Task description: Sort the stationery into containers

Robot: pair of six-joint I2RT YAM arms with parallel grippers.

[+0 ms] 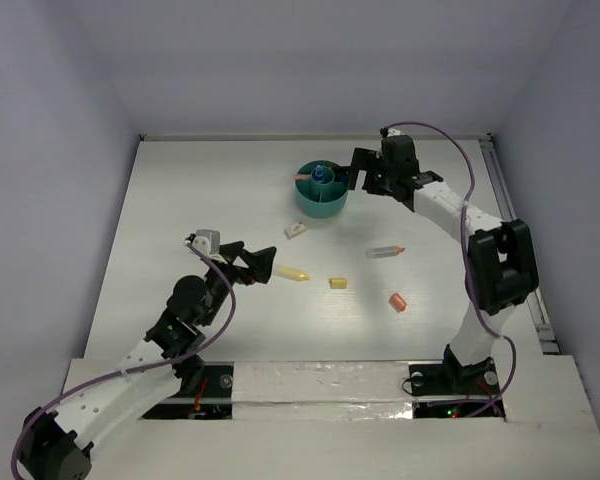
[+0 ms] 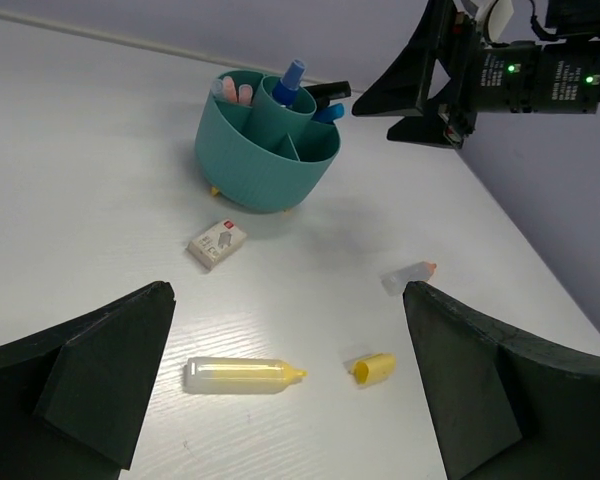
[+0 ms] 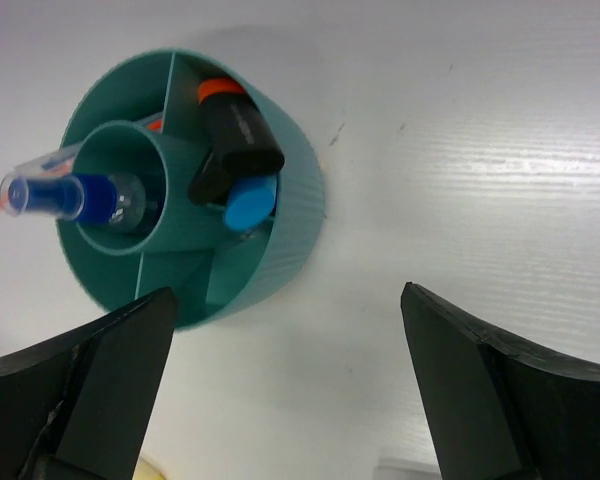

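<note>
A teal round divided container (image 3: 290,240) holds a blue-capped bottle (image 3: 85,197), a black item (image 3: 240,135), a blue item (image 3: 250,203) and pink pieces. On the table lie an eraser (image 2: 217,242), a yellow tube (image 2: 242,376), a short yellow piece (image 2: 374,368), a clear tube (image 1: 384,251) and an orange piece (image 1: 398,301). My open left gripper (image 1: 250,265) hangs left of the yellow tube, nothing between its fingers. My right gripper (image 1: 362,168) stands open at the container's right, also empty.
The table (image 1: 180,180) is clear at the back left and far right. Walls enclose the workspace on the back and sides, and the loose items lie in the middle and front right.
</note>
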